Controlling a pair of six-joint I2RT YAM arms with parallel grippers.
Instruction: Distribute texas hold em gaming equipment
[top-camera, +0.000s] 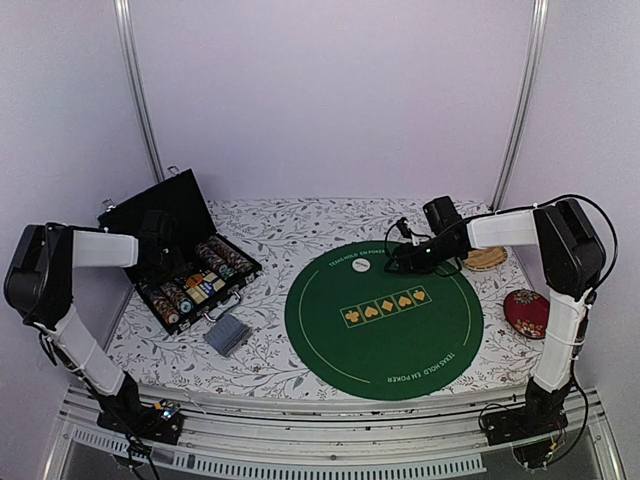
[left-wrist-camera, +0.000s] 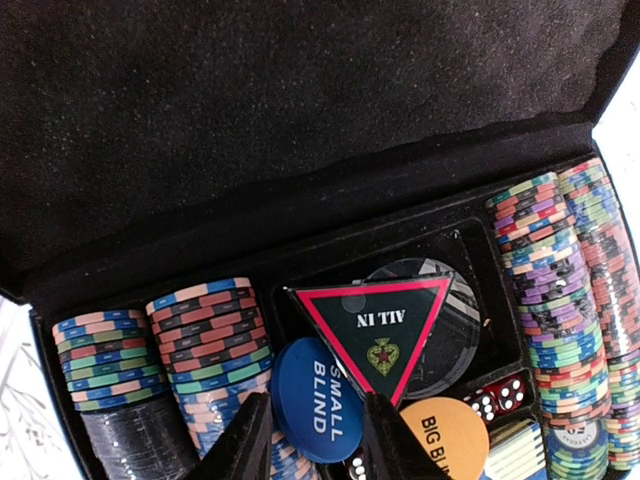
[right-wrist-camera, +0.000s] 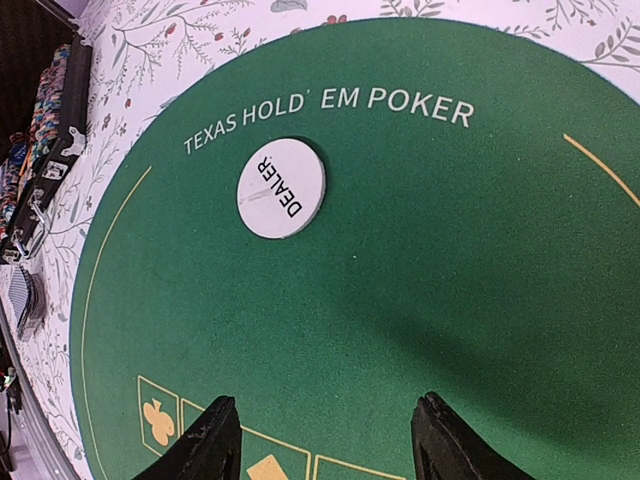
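Note:
An open black chip case (top-camera: 235, 250) lies at the left, holding chip stacks (left-wrist-camera: 545, 290), a blue SMALL BLIND button (left-wrist-camera: 315, 400), an orange BIG BLIND button (left-wrist-camera: 445, 435) and a triangular ALL IN marker (left-wrist-camera: 375, 325). My left gripper hovers over the case at the SMALL BLIND button, part open, fingers apart; whether it touches the button is unclear. A white DEALER button (right-wrist-camera: 281, 187) lies on the green poker mat (right-wrist-camera: 330, 310). Above the mat my right gripper is open, with nothing between its fingers.
A grey card stack (top-camera: 227, 334) lies before the case. A round wooden item (top-camera: 485, 258) and a red patterned item (top-camera: 526, 313) sit at the right. The patterned table between case and mat is clear.

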